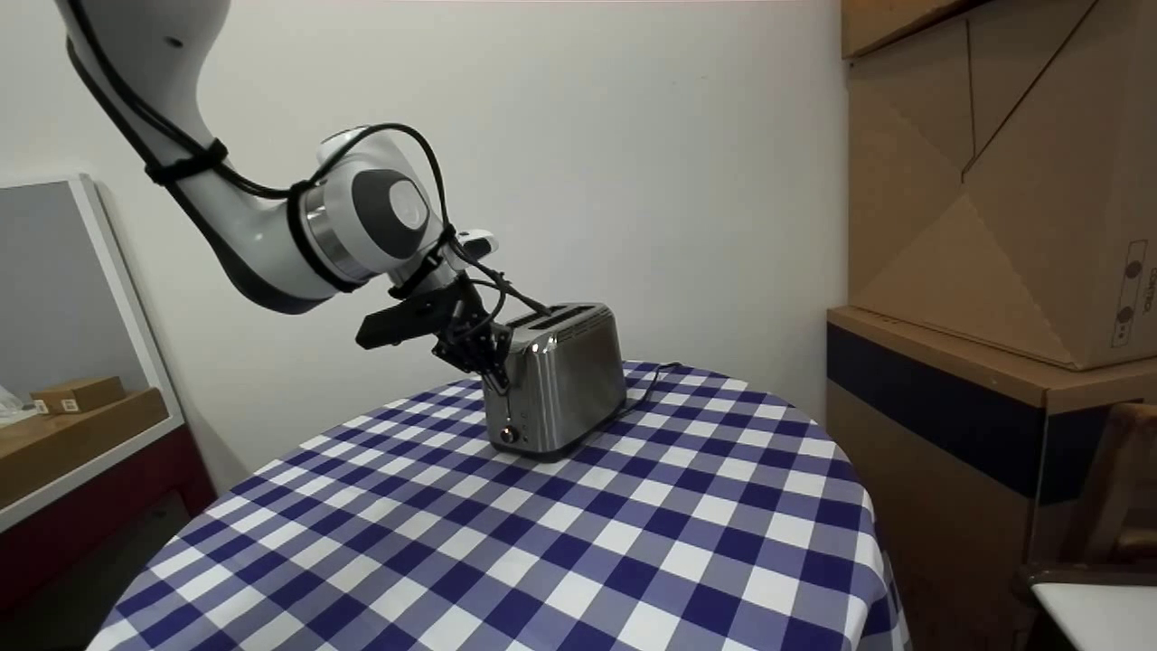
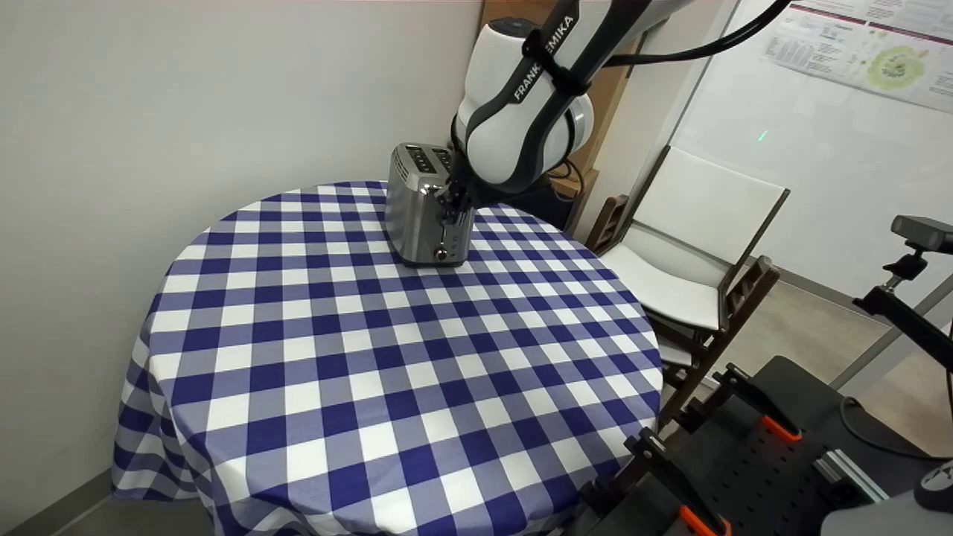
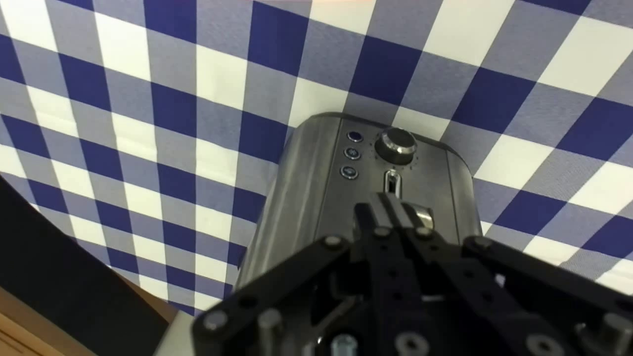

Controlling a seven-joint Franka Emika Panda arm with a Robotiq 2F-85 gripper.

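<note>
A brushed-metal two-slot toaster stands upright on the checked tablecloth. Its control end carries a vertical lever slot, a round knob and several small buttons. My gripper is shut at that end, with nothing showing between its fingers. In the wrist view, the fingertips lie over the upper part of the slot, and the shiny lever peeks out beside them, partly hidden. Whether they press on the lever, I cannot tell. Exterior view 2 has the arm covering part of the toaster's side.
The round table with its blue-and-white cloth is otherwise clear. A power cord trails behind the toaster, close to the wall. Large cardboard boxes rise to the right, and a white chair stands beyond the table.
</note>
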